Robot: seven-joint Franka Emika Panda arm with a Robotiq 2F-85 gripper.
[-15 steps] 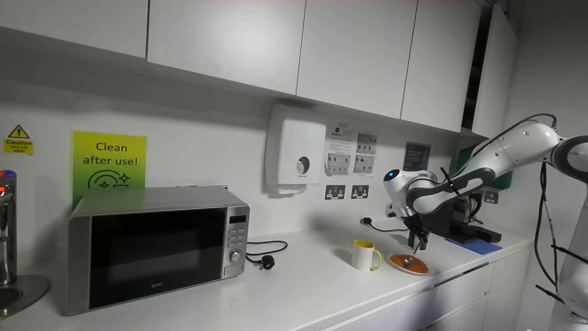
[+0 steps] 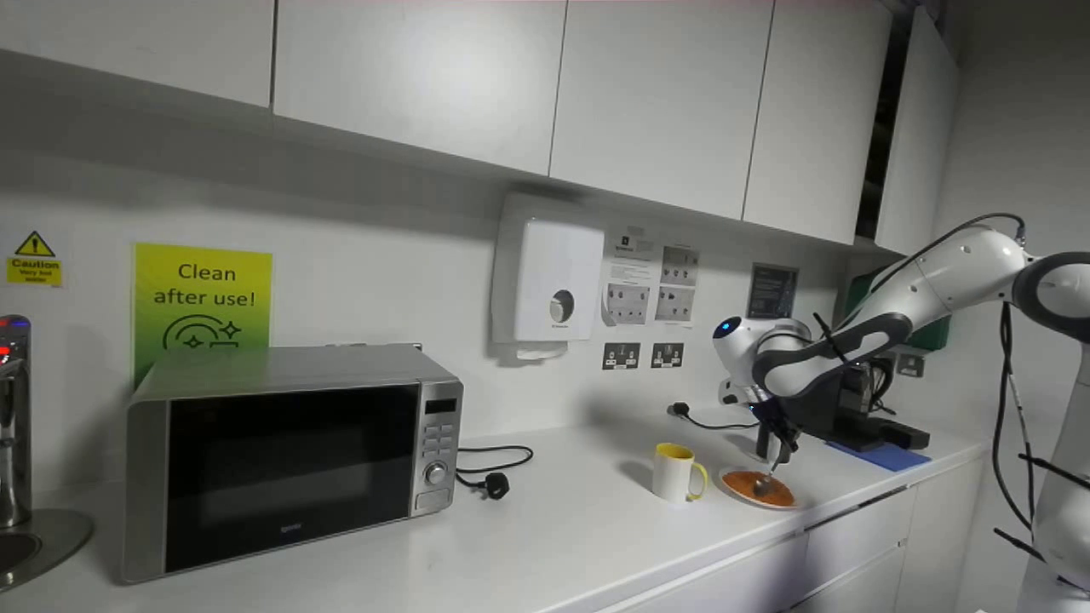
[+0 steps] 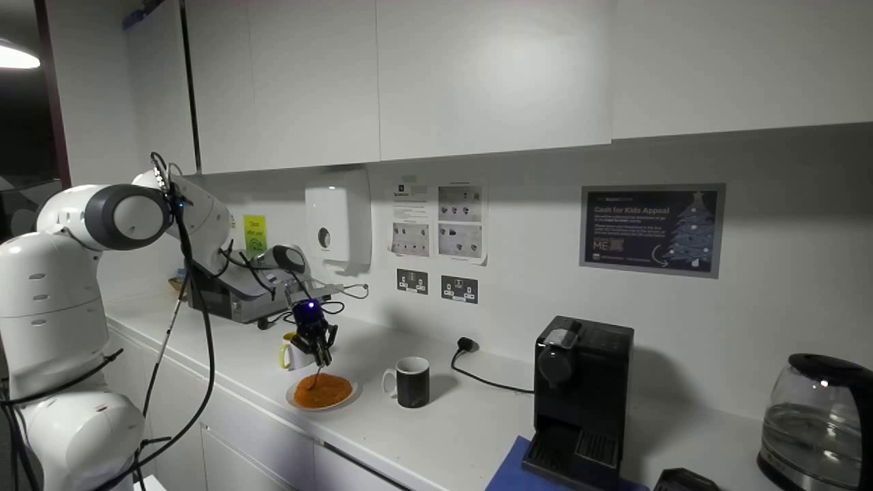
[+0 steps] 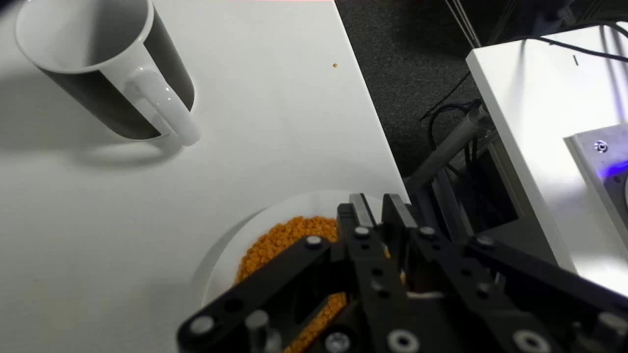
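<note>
A white plate [image 4: 223,276] on the counter holds a heap of small orange grains [image 3: 322,391]. My gripper is over the plate and looks shut on a metal spoon [image 2: 762,486], which leans down from the fingers with its bowl at the grains. In exterior view 2 only a thin bit of its handle shows below the gripper [image 3: 324,356]. The wrist view hides most of the spoon behind the fingers.
A black-and-white mug [image 4: 117,88] and a white mug with yellow inside [image 2: 671,475] stand close to the plate. A coffee machine [image 3: 581,384] and a microwave [image 2: 296,460] are farther along. Near the plate runs the counter's front edge.
The spoon's bowl has shifted slightly to the right across the grains in exterior view 1, and the arm has moved a little with it. The plate and yellow mug look unmoved.
</note>
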